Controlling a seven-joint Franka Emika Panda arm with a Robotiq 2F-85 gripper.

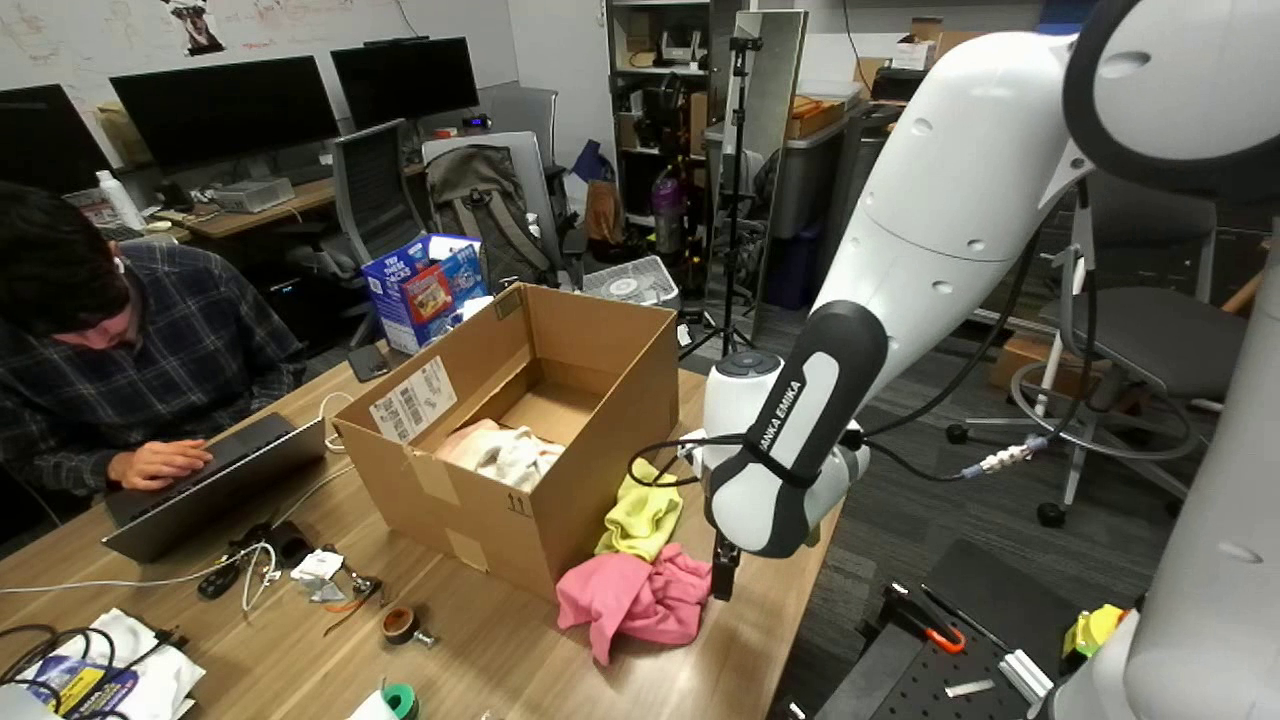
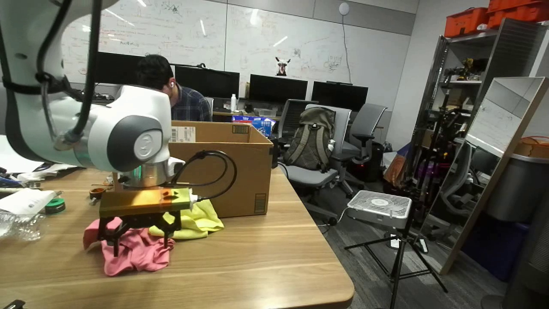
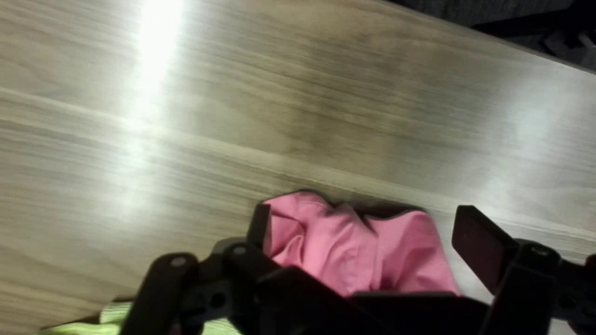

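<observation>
A crumpled pink cloth (image 1: 636, 598) lies on the table in front of the cardboard box. Against it, by the box's side, rests a yellow-green cloth (image 1: 644, 514). My gripper (image 2: 141, 246) is low over the pink cloth's edge, its fingers wide apart. In the wrist view, folds of pink cloth (image 3: 357, 251) show between the open gripper, whose right finger (image 3: 483, 245) stands clear of them. The left finger is right beside the cloth; whether it touches cannot be told. Inside the open box (image 1: 468, 502) lies a whitish cloth (image 1: 510, 456).
The bare table (image 2: 288, 257) extends right of the cloths to its edge. A roll of brown tape (image 1: 399, 624) and a green spool (image 1: 399, 700) lie at the front. A person sits behind a laptop (image 1: 216, 480) on the left.
</observation>
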